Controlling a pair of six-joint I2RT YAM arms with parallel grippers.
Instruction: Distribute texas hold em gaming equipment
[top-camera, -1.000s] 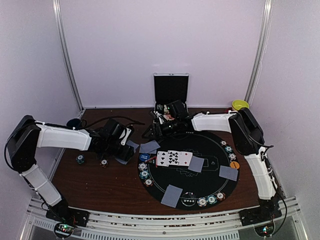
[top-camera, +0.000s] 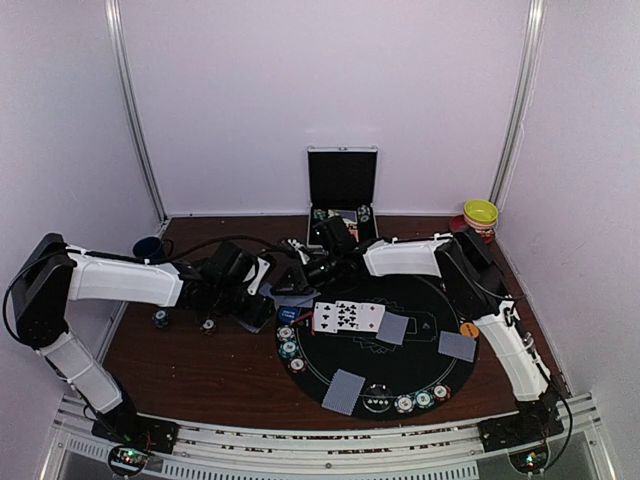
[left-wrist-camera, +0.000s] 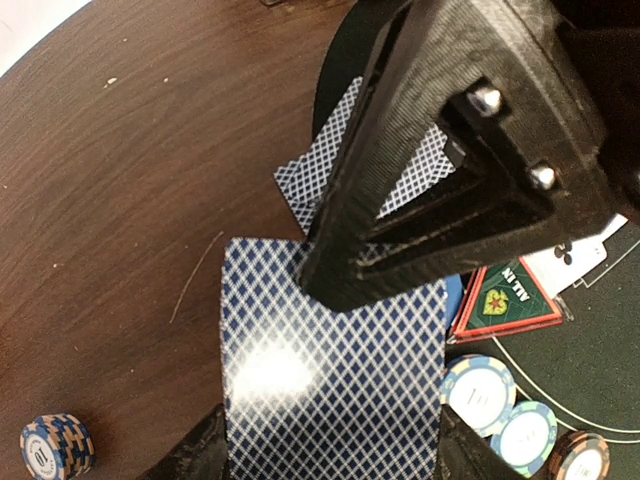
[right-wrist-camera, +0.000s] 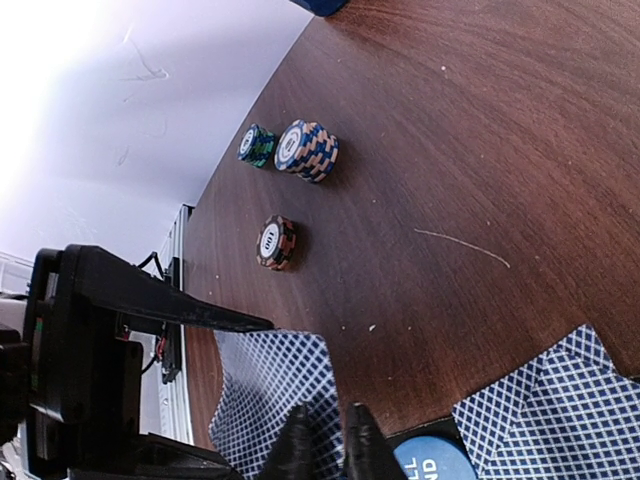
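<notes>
My left gripper is shut on a stack of blue-patterned cards (left-wrist-camera: 330, 390), held over the wood left of the round black mat (top-camera: 420, 345). Over the stack's far edge reaches my right gripper, its fingers part open, one finger (left-wrist-camera: 345, 270) overlapping the top card. Whether that finger touches the card I cannot tell. Blue-backed cards (right-wrist-camera: 560, 420) lie fanned at the mat's upper left edge. Face-up cards (top-camera: 345, 317) lie mid-mat, with face-down cards (top-camera: 344, 391) at the front and more on the right.
Chip stacks (top-camera: 289, 349) line the mat's left and front edges. Loose chip stacks (right-wrist-camera: 307, 151) stand on the left wood. An open case (top-camera: 342, 180) is at the back, with bowls (top-camera: 480, 212) at back right and a dark mug (top-camera: 150, 248) at back left. Front-left wood is free.
My right gripper has come left and slightly down, up to the stack in the left gripper. The left arm has shifted slightly right. The cards on the mat have stayed in place.
</notes>
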